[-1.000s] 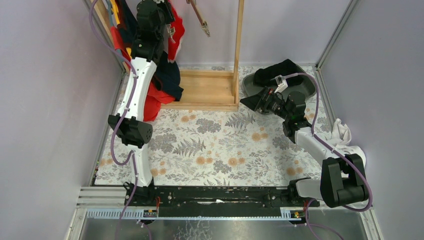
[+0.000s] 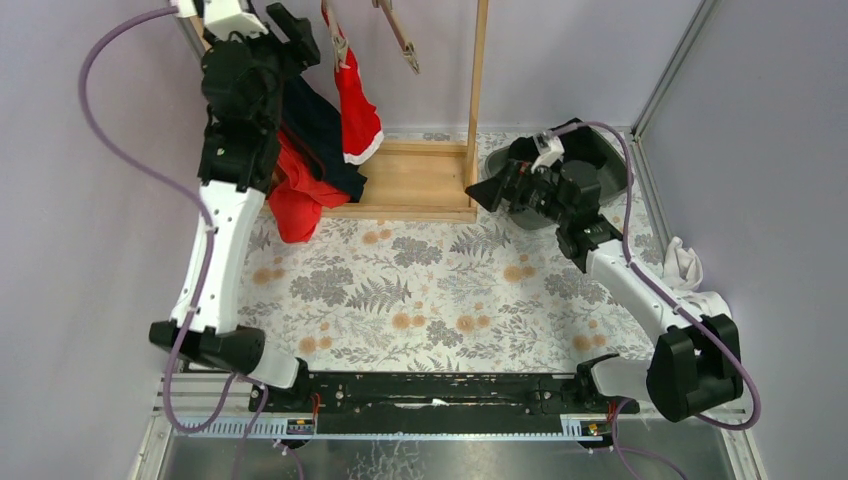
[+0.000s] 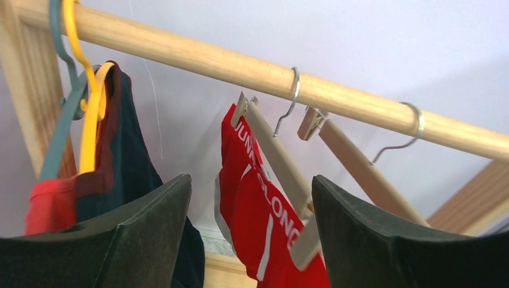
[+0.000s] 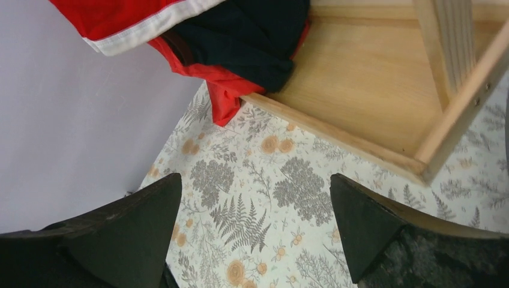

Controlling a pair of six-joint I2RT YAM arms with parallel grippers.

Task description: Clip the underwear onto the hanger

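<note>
Red underwear [image 3: 249, 198] with a lettered waistband hangs clipped beneath a wooden clip hanger [image 3: 279, 157], whose metal hook [image 3: 292, 99] loops over the wooden rail [image 3: 198, 55]. From above, the underwear [image 2: 356, 105] dangles over the rack's base. My left gripper stands open, its fingers spread wide with nothing held; the hanger's near end shows beyond its right finger. In the top view the left arm covers part of the rack at the upper left. My right gripper is open and empty, near the rack's right front corner.
Dark and red garments [image 3: 129, 156] hang on coloured hangers at the rail's left end. A second, empty clip hanger [image 3: 369, 168] hangs to the right. A grey bin [image 2: 612, 180] with black cloth stands right of the rack. The floral tabletop [image 2: 430, 300] is clear in front.
My left gripper has backed away leftward. The hanger with the underwear stays on the rail. The right arm has shifted slightly left.
</note>
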